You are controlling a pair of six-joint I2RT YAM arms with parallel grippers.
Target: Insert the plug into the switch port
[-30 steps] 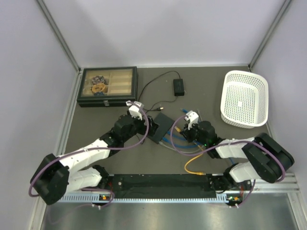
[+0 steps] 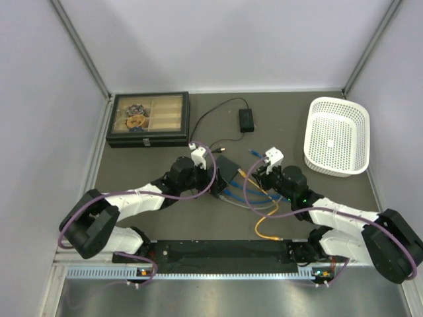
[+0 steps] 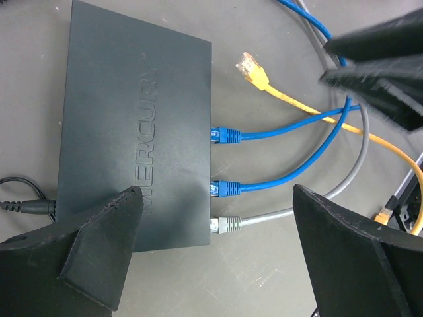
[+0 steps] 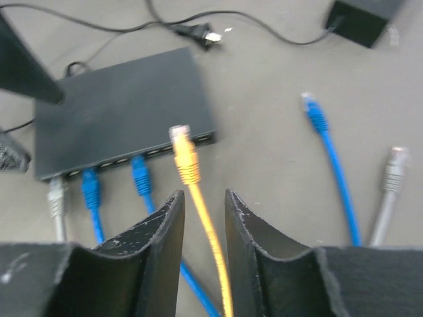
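Note:
The black switch (image 3: 106, 105) lies on the grey table with two blue cables and a grey one in its ports. A yellow plug lies loose beside its port edge, a short way off the switch in the left wrist view. My left gripper is open over the switch, nothing between its fingers. My right gripper is open, facing the yellow cable, holding nothing; its tips also show at the upper right of the left wrist view.
A loose blue plug (image 4: 316, 116) and a grey plug (image 4: 393, 175) lie to the right. A power adapter (image 2: 246, 120), a lidded box (image 2: 148, 139) and a white basket (image 2: 336, 135) stand farther back and to the sides.
Both arms have shifted since about a second ago: the left gripper moved right over the switch, and the right gripper moved slightly right and toward the back.

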